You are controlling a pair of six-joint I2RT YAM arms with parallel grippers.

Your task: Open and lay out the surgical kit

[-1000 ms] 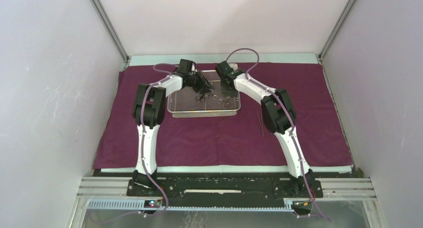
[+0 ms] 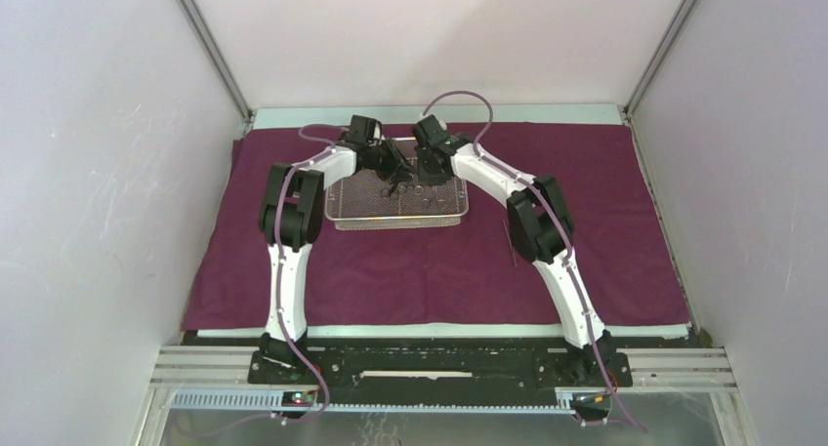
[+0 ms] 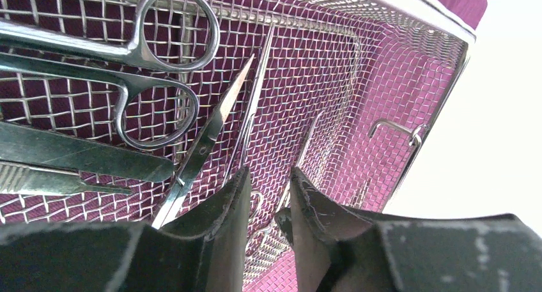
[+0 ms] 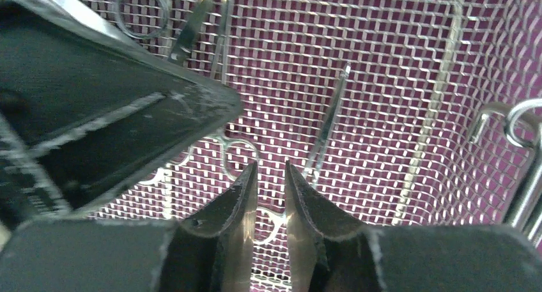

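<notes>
A wire mesh basket (image 2: pixel 397 216) stands near the back of the maroon cloth with metal instruments inside. Both grippers are over it. My left gripper is partly open, with a narrow gap between its fingertips and nothing held that I can see. Around it lie large scissors handles (image 3: pixel 144 49), a pointed blade (image 3: pixel 204 138) and thin instruments (image 3: pixel 255 87). My right gripper also shows a narrow gap, above ringed handles (image 4: pixel 241 158) and a slim pointed instrument (image 4: pixel 330 116). Whether its fingertips touch that instrument's lower end, I cannot tell.
Close beside my right fingers, the other arm's dark gripper body (image 4: pixel 121 107) crosses the view. Basket handle wire (image 4: pixel 521 122) curls at the right edge. Thin instruments (image 2: pixel 512 246) lie on the cloth right of the basket. The front cloth (image 2: pixel 420 280) is clear.
My right gripper has moved left over the basket, closer to the left gripper. The basket has shifted very slightly left. The left arm looks still.
</notes>
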